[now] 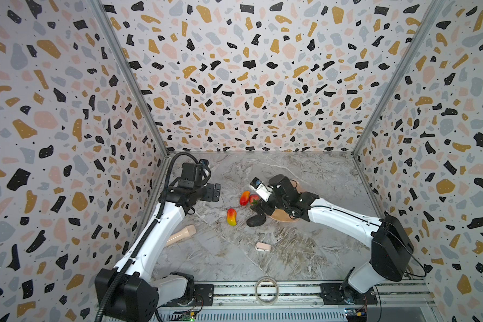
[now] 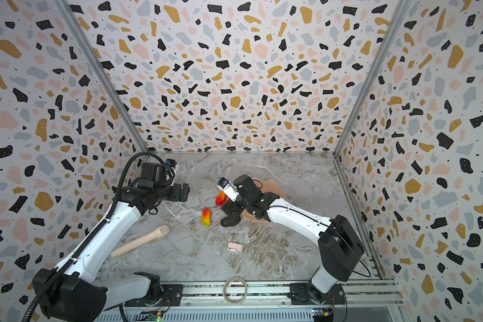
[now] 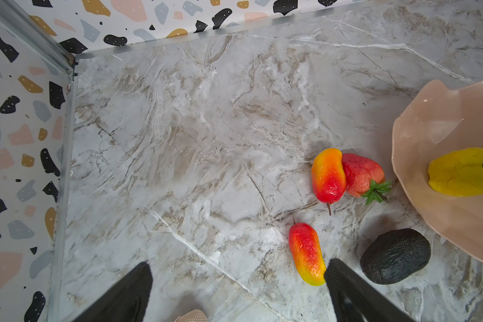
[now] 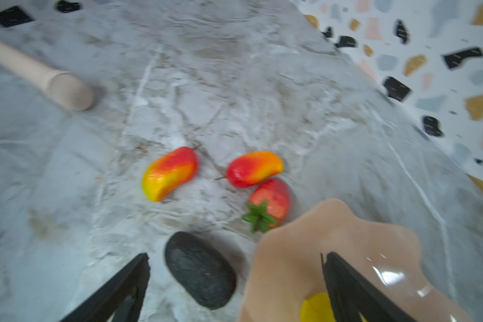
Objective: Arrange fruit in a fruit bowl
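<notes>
A peach-coloured bowl (image 3: 424, 204) holds a yellow fruit (image 3: 461, 171). Left of it on the marble lie a strawberry (image 3: 359, 170), a mango (image 3: 327, 177), a second mango (image 3: 306, 252) and a dark avocado (image 3: 394, 256). My right gripper hangs open above the avocado and the bowl's left edge, nothing between its fingers; its wrist view is blurred. My left gripper is open and empty over the left of the table.
A beige rod-like tool (image 2: 139, 240) lies at the front left. A small pink object (image 2: 235, 246) sits front centre. The back of the table is clear.
</notes>
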